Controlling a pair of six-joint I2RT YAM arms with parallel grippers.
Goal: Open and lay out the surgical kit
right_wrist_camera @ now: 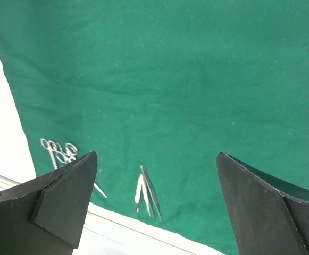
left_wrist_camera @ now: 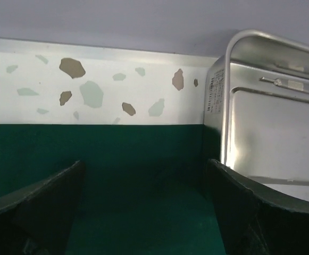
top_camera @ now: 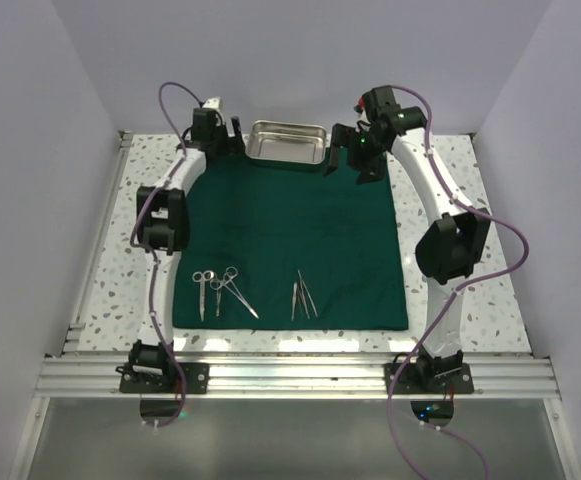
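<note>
At the back of the green cloth [top_camera: 295, 225] stands a shiny metal tray [top_camera: 288, 148]. My left gripper [top_camera: 225, 146] is low beside its left end, open, with only cloth between its fingers in the left wrist view. One fingertip [left_wrist_camera: 218, 170] is right by the tray's side wall; touching or not, I cannot tell. A thin metal piece [left_wrist_camera: 287, 85] shows inside the tray. Off the tray's right end hangs my right gripper [top_camera: 352, 172], open and empty. Several scissor-like instruments [top_camera: 218, 285] lie front left on the cloth, and slim instruments [top_camera: 303, 297] lie front centre.
Speckled white tabletop [top_camera: 460, 270] borders the cloth on both sides. A grey wall [top_camera: 290, 60] rises close behind the tray. The middle of the cloth and its front right part are bare.
</note>
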